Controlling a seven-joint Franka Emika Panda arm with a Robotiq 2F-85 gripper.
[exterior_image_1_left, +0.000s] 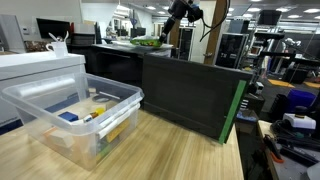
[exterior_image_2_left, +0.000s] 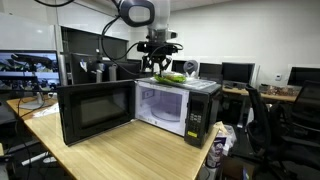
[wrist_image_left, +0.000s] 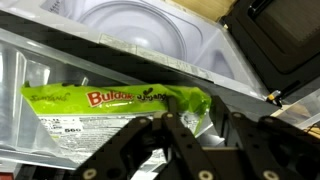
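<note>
A green-edged packet with red lettering fills the lower left of the wrist view. It lies on top of the microwave, where exterior view 1 shows it as a green strip. My gripper is low over the packet, pointing down. In the wrist view, its dark fingers overlap the packet's right end. The fingers are apart, not closed on the packet.
The microwave door stands wide open toward the table. A clear plastic bin with several small items sits on the wooden table. Bare tabletop lies between bin and door. Office chairs stand beyond the table.
</note>
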